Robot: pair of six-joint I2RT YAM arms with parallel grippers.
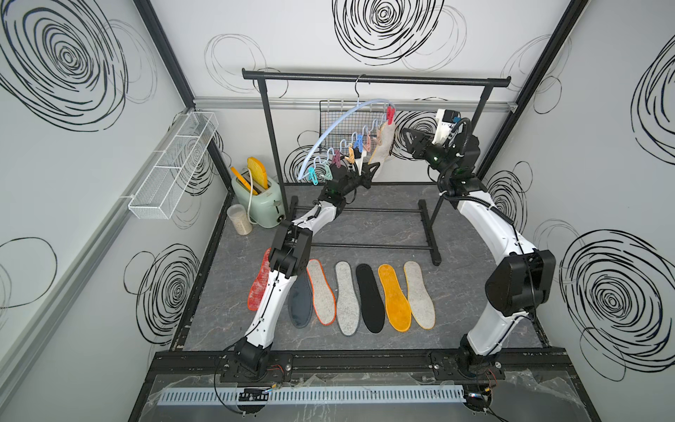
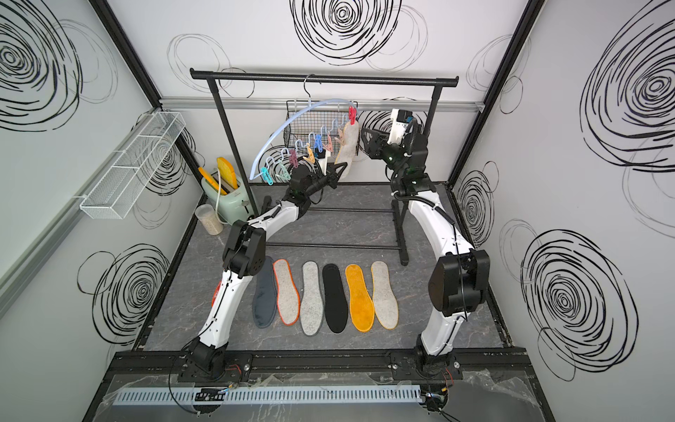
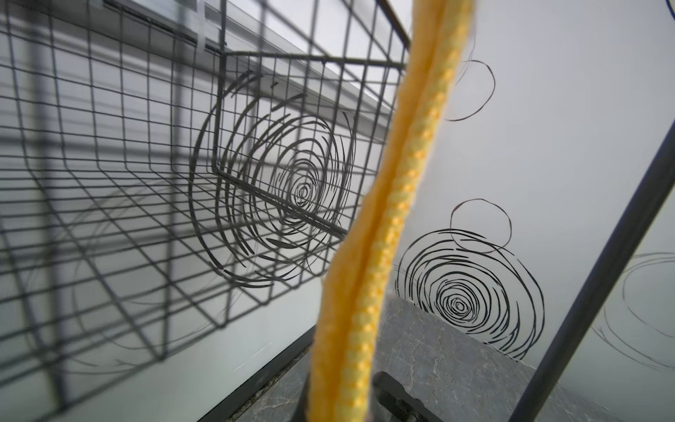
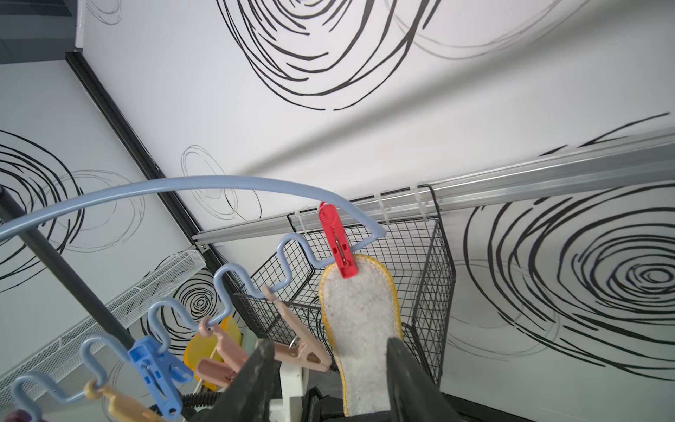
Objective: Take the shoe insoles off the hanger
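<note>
A pale insole with yellow edge (image 4: 362, 323) hangs from a red clip (image 4: 338, 239) at the right end of the blue hanger (image 1: 330, 126). My left gripper (image 1: 369, 172) is shut on this insole's lower part; its yellow edge fills the middle of the left wrist view. My right gripper (image 1: 411, 140) is part open just right of the insole and red clip, with nothing between its fingers. Empty clips in several colours hang along the hanger's lower bar. Seven insoles, among them black (image 1: 370, 299) and yellow (image 1: 394, 297) ones, lie in a row on the table.
The black rack's top bar (image 1: 436, 81) carries the hanger, with a wire basket (image 4: 422, 295) behind on the wall. A green container (image 1: 267, 207) with yellow items and a small jar (image 1: 239, 221) stand at back left. A white wire shelf (image 1: 158, 197) is on the left wall.
</note>
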